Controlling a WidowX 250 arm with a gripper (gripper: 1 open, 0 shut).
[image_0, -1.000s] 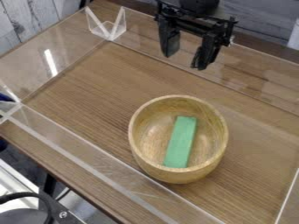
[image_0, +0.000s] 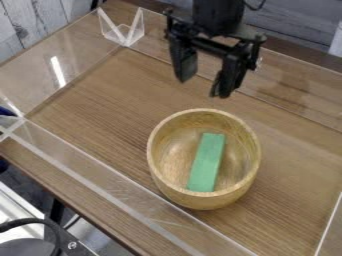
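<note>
My gripper (image_0: 210, 62), dark and seen from above at the top centre, stands open over the wooden surface, behind a tan round bowl (image_0: 171, 170). A green oblong block (image_0: 206, 161) lies inside the bowl, apart from the gripper. I cannot make out anything between the fingers.
A small clear container (image_0: 120, 28) stands at the back left. The wooden tabletop (image_0: 87, 120) is largely bare to the left and right of the bowl. A dark curved object, partly cut off, is at the bottom left corner.
The gripper is a little closer to the bowl than it was about a second ago. The bowl and green block look unmoved.
</note>
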